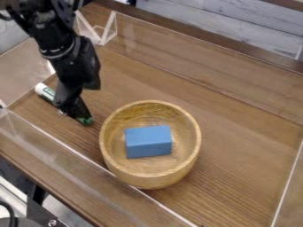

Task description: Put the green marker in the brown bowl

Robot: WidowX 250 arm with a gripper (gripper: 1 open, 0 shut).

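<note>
A marker with a white barrel (45, 91) and a green cap lies flat on the wooden table, left of the brown bowl (187, 164). Over the marker's middle, my dark gripper (84, 98) points down and hides much of the barrel. One finger (78, 110) comes down close to the green end; the other stands farther back, with space between them. Nothing is held in the gripper. Whether either finger touches the marker, I cannot tell.
Inside the bowl rests a blue block (148, 141). A clear edge strip runs along the table's near left side, close to the marker. Wide bare tabletop (243, 133) lies right of the bowl and behind it.
</note>
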